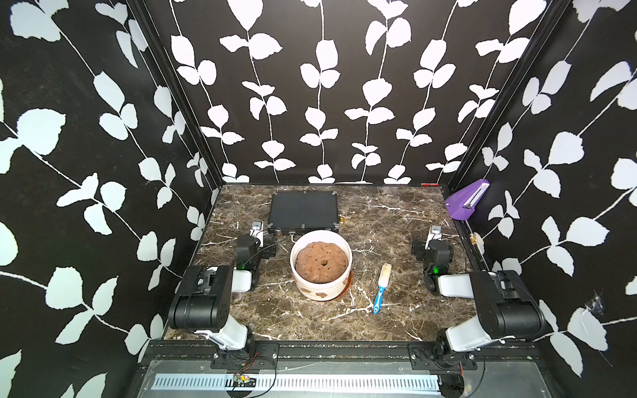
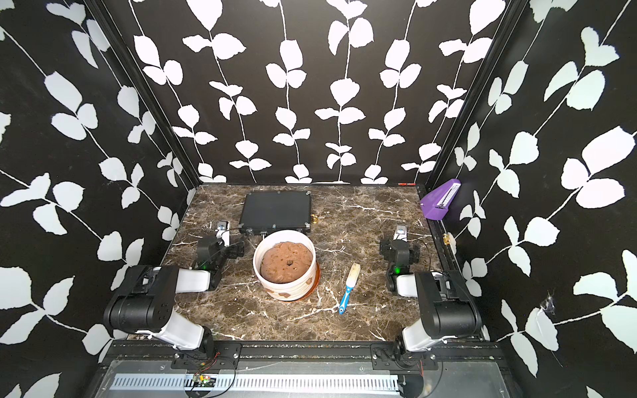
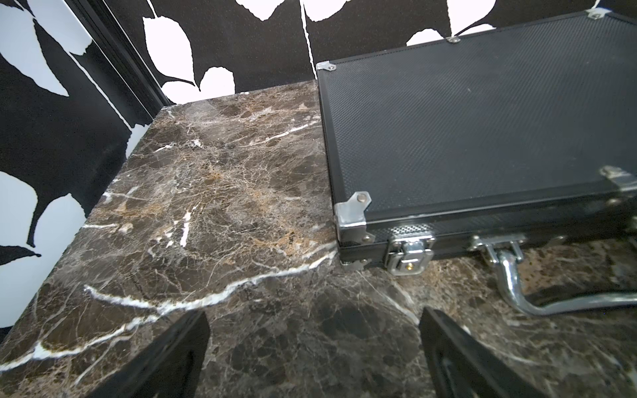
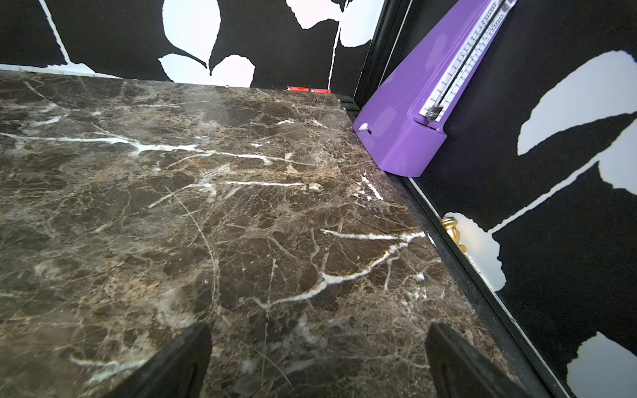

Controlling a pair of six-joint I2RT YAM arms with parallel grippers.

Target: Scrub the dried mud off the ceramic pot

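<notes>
A white ceramic pot filled with brown soil stands upright near the table's middle, brown mud patches on its outer wall. To its right lies a brush with a blue handle and pale bristles, handle end toward the front. My left gripper is open and empty, left of the pot, with only the case and bare table ahead of it. On the brush's right, apart from it, my right gripper is also open over bare marble. Neither wrist view shows the pot or the brush.
A black case with a metal handle lies behind the pot, close to it. At the right wall stands a purple metronome. Bare marble extends across the back right and along the front.
</notes>
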